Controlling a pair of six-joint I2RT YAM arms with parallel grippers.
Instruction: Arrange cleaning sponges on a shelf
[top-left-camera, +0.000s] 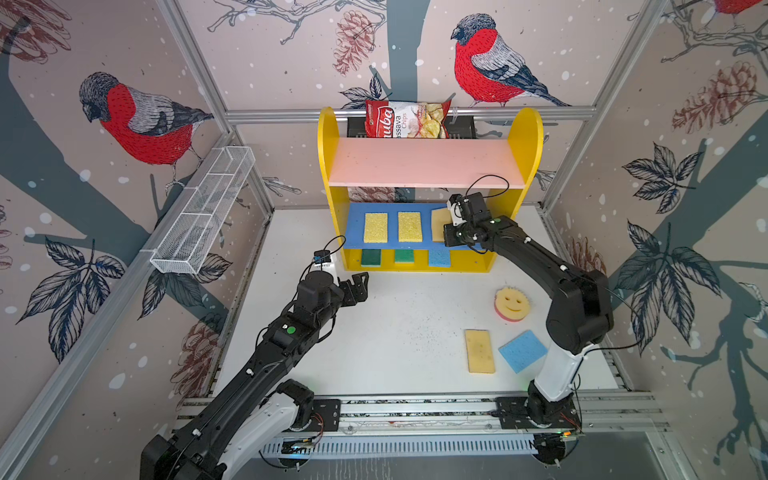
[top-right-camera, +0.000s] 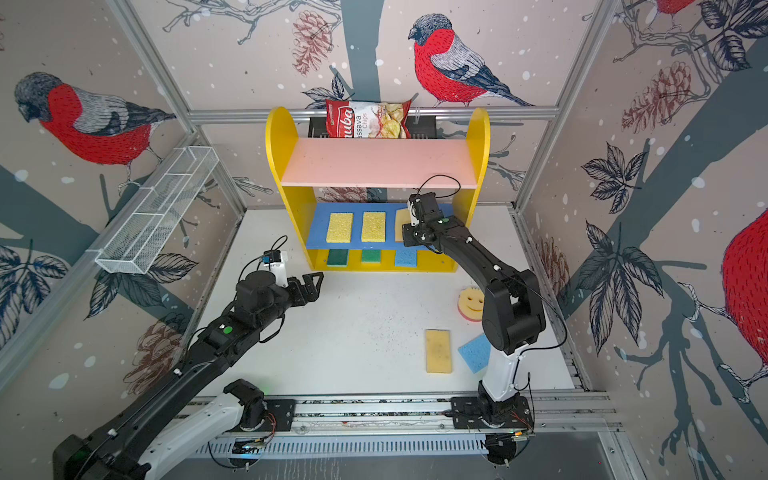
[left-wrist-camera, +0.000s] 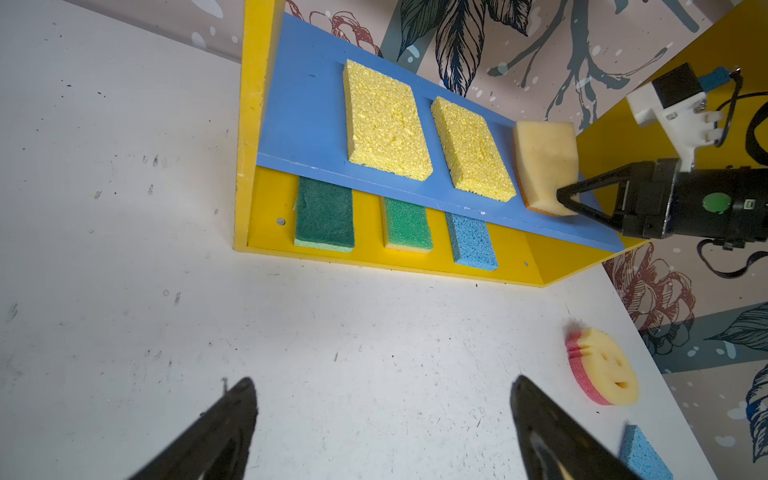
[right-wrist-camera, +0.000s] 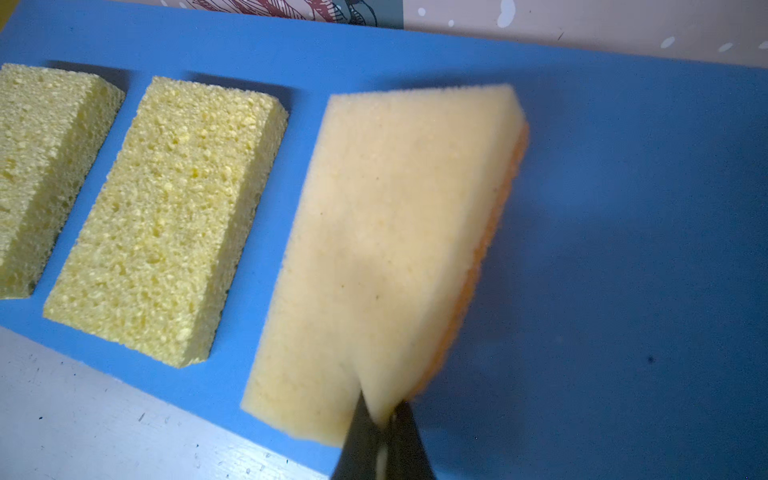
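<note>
Two yellow porous sponges, a left one (top-left-camera: 375, 227) and a middle one (right-wrist-camera: 168, 216), lie side by side on the blue middle shelf (right-wrist-camera: 640, 280). To their right is a pale cream sponge (right-wrist-camera: 392, 216) with an orange underside. My right gripper is shut on this sponge's near end, where the foam puckers into a crease at the fingertips. Over the table, left of centre and in front of the rack, my left gripper (top-left-camera: 360, 286) is open, its fingers (left-wrist-camera: 220, 432) wide apart with nothing between them.
Dark green (left-wrist-camera: 324, 214), green (left-wrist-camera: 407, 224) and blue (left-wrist-camera: 471, 240) sponges occupy the yellow bottom shelf. A smiley sponge (top-left-camera: 512, 304), tan sponge (top-left-camera: 480, 351) and blue cloth-like square (top-left-camera: 522, 351) lie on the table's right. The pink top shelf (top-left-camera: 424, 162) is bare; the table's middle is clear.
</note>
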